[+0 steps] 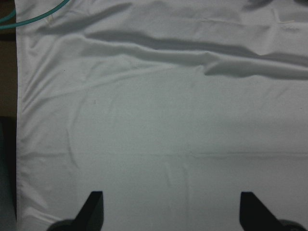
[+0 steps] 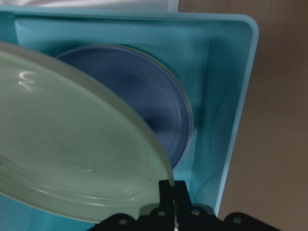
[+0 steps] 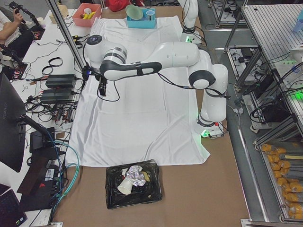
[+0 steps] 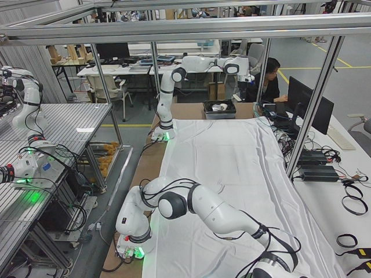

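My right gripper is shut on the rim of a pale green plate [image 2: 72, 134], which is tilted over a light blue bin [image 2: 226, 67] at the back of the white cloth. A blue plate [image 2: 130, 82] lies in that bin, partly hidden by the green one. My left gripper hangs open over the cloth [image 1: 159, 115], with only fabric beneath its fingers.
A red bin [image 3: 87, 21] with small items stands at the back left. A black-lined bin [image 3: 116, 196] with foil and a cup sits at the front. The middle of the cloth is clear.
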